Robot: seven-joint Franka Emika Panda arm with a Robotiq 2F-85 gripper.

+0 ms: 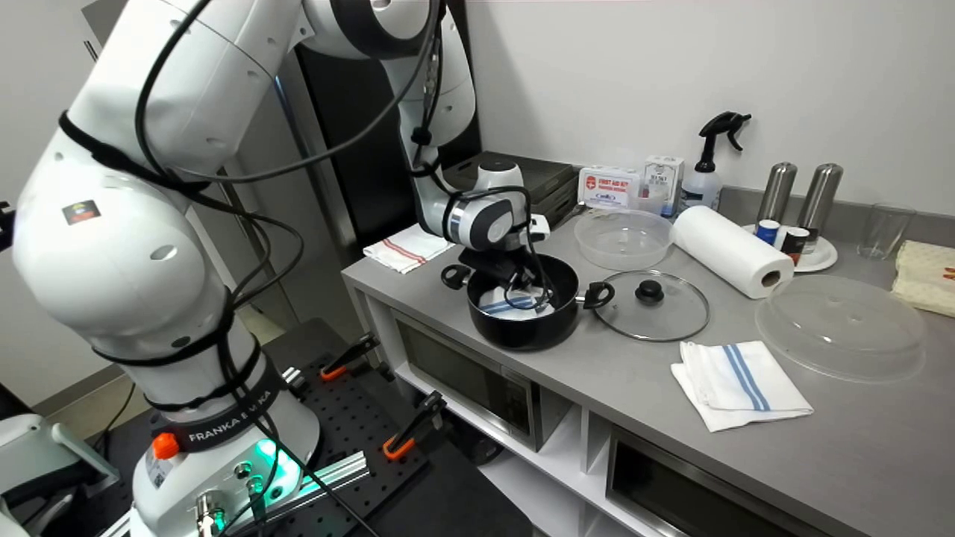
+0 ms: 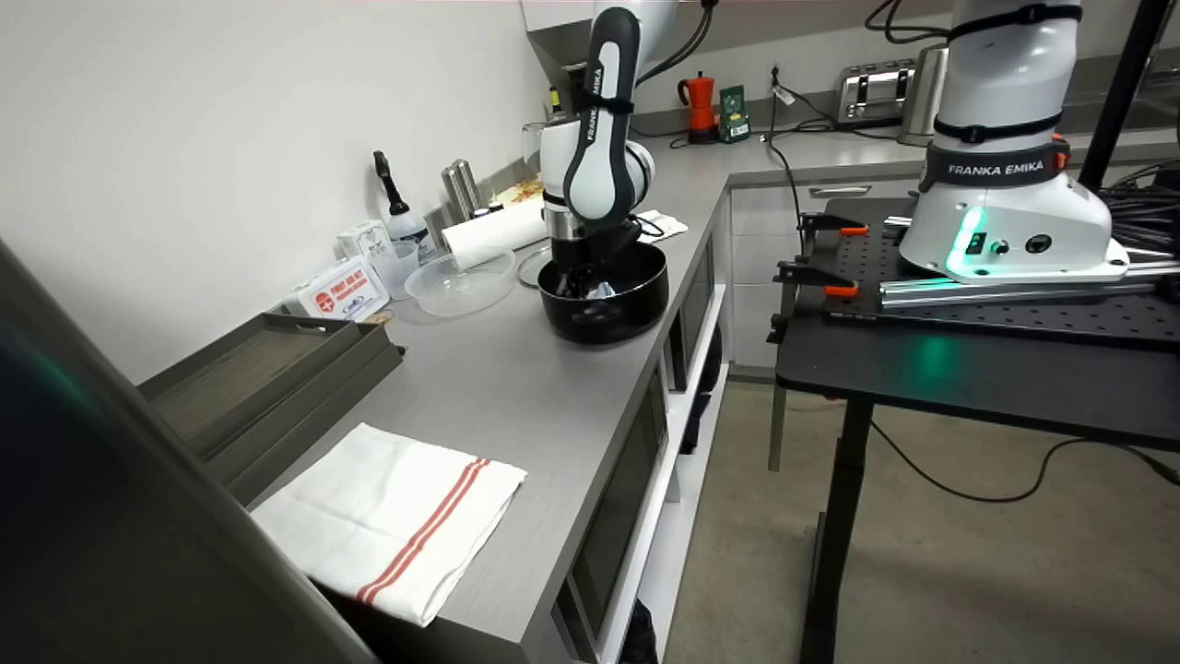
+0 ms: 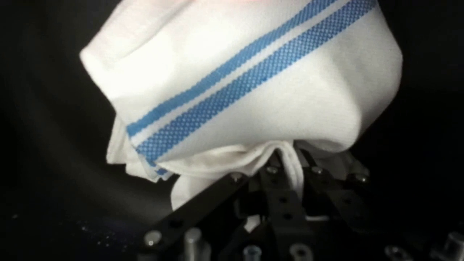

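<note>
Inside the black pot lies a white towel with blue stripes, bunched and folded. My gripper reaches down into the pot and is shut on a fold of this towel, which rises between the fingers in the wrist view. From the outside, the towel shows as a white and blue patch below the gripper in exterior view 1. The pot wall hides most of it in exterior view 2.
A glass lid lies right of the pot, with another blue-striped towel beyond it. Behind are a clear plastic bowl and a paper towel roll. A red-striped towel lies on the clear counter end.
</note>
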